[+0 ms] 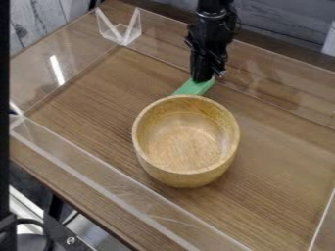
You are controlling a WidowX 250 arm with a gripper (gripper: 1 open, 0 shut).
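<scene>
My black gripper (201,75) reaches down from the top of the camera view, its tip at the far end of a flat green object (193,88) lying on the wooden surface. The gripper looks shut; whether it touches the green object is too small to tell. In front stands a large round wooden bowl (185,139), empty.
The wooden tray floor (92,98) is clear to the left and right of the bowl. Clear walls edge it at the left, and a small transparent piece (118,29) sits at the back left corner. Dark cables lie at the bottom left.
</scene>
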